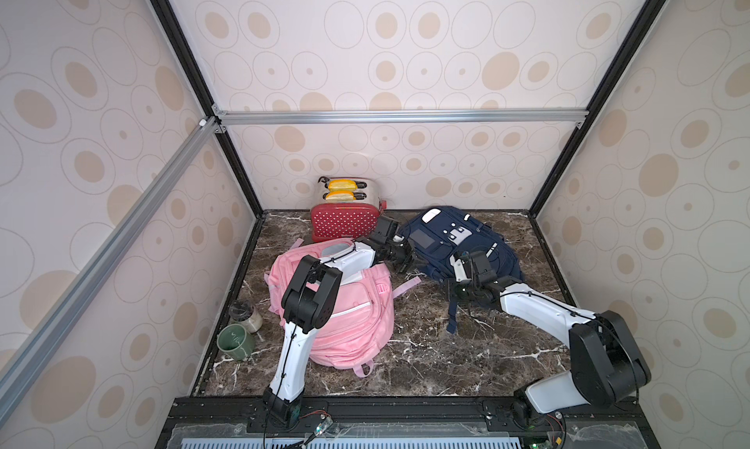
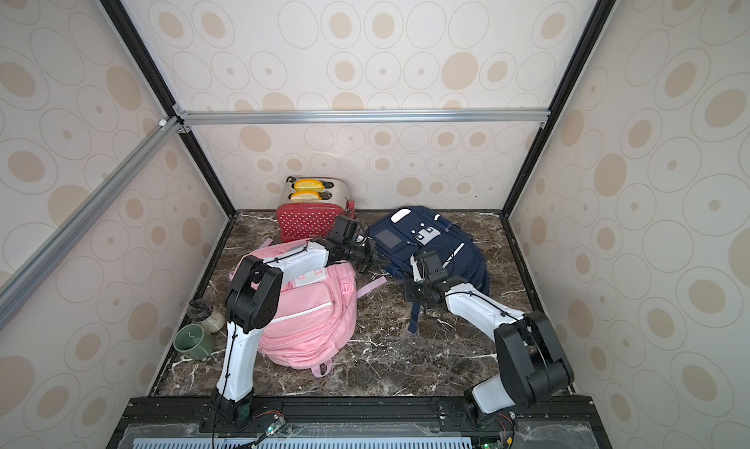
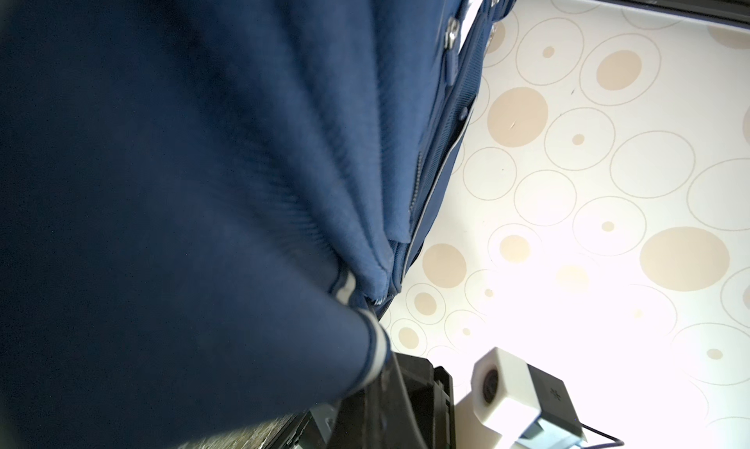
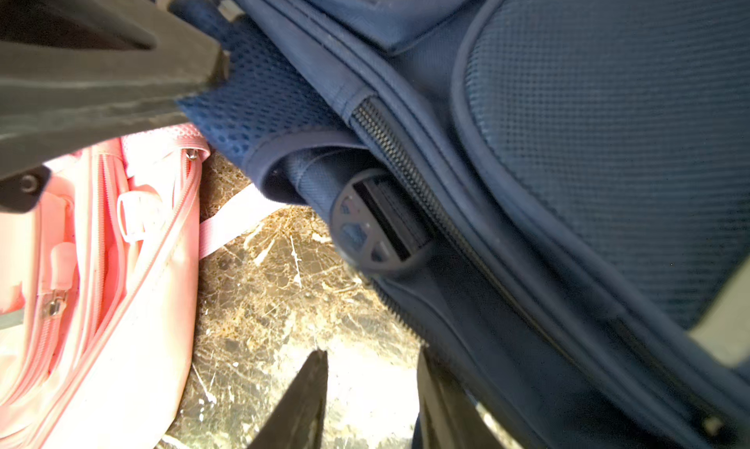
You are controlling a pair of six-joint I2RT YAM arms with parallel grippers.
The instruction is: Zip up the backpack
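A navy backpack (image 1: 441, 242) lies at the back right of the table. In the right wrist view, a zipper track (image 4: 437, 206) runs diagonally along its side edge, past a round strap fitting (image 4: 367, 230). My left gripper (image 1: 410, 263) is shut at the backpack's left side. Blue fabric with white-striped trim (image 3: 379, 347) presses round its fingers in the left wrist view; whether any cloth is pinched cannot be seen. A zipper pull (image 3: 451, 38) hangs farther up. My right gripper stands open near the backpack's lower edge, with nothing between its fingertips.
A pink backpack (image 1: 351, 335) lies under my left arm. Behind it stands a red and beige bag (image 1: 343, 222). A green cup (image 1: 234, 342) and a jar (image 1: 246, 316) are at the far left. Bare table (image 1: 453, 363) lies in front of the navy backpack.
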